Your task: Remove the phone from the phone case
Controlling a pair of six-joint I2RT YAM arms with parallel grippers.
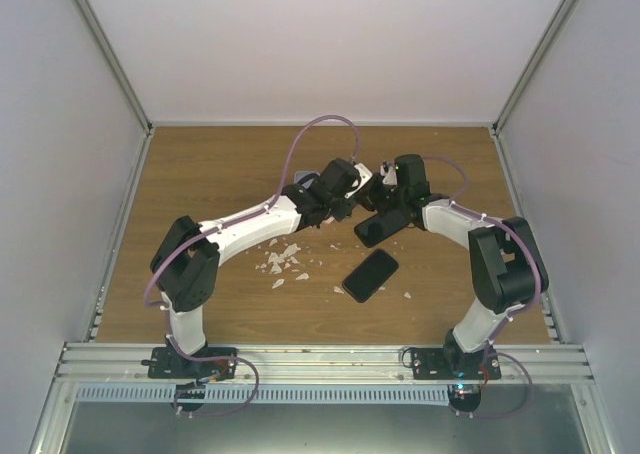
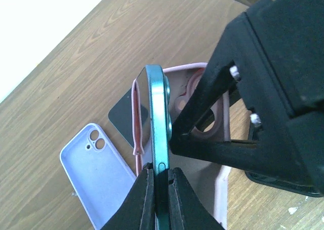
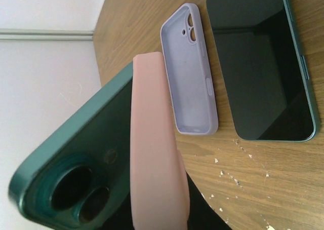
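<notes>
A teal phone (image 2: 161,113) stands almost edge-on in the left wrist view, its long edge between the fingertips of my left gripper, which is shut on it. Behind it the pink case (image 2: 218,199) shows its bare inside along the right; the phone's far side still lies by the case's left wall. My right gripper reaches over the case's right wall and is shut on it. In the right wrist view that pink wall hides the fingertips, and the phone's back with two camera lenses slants away to the left.
An empty lavender case (image 3: 190,78) lies on the table, with a dark-screened phone (image 3: 258,68) beside it. Another phone (image 1: 370,275) lies nearer the front. White scraps (image 1: 285,254) litter the table's middle; its left side is clear.
</notes>
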